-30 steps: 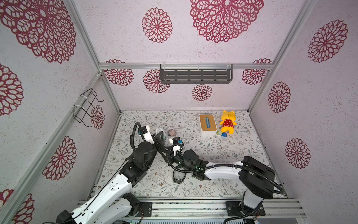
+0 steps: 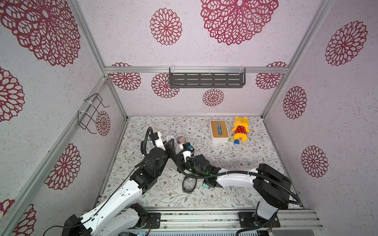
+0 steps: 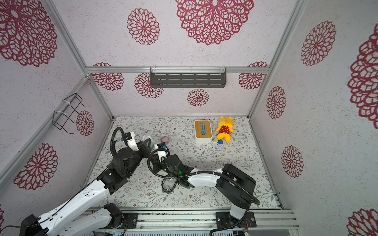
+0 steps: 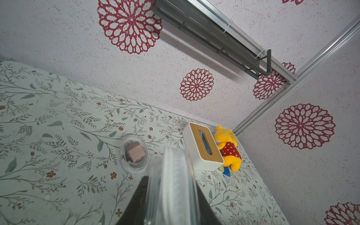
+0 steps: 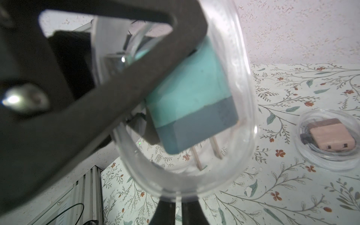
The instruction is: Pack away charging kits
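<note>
My left gripper is shut on a clear oval case (image 4: 172,176), held up above the table. Through its plastic in the right wrist view I see a teal and grey charger (image 5: 191,97) with two prongs. A dark left finger (image 5: 150,71) crosses in front of it. At the case's lower rim my right gripper is shut, its fingertips close together; whether they pinch the rim or only meet it I cannot tell. Further back, another clear round case (image 5: 352,161) on the table holds a pink charger (image 5: 331,136) and a coiled cable.
A dark coiled cable (image 2: 189,184) lies in front of the right arm. At back right are a white box with wooden top (image 2: 219,135), a yellow bear (image 2: 241,127) and small blue and green pieces. A grey shelf (image 2: 207,80) hangs on the back wall.
The left arm and the clear case have shifted slightly to the right in the top left view. The right arm has moved only a little. Objects on the table stay put.
</note>
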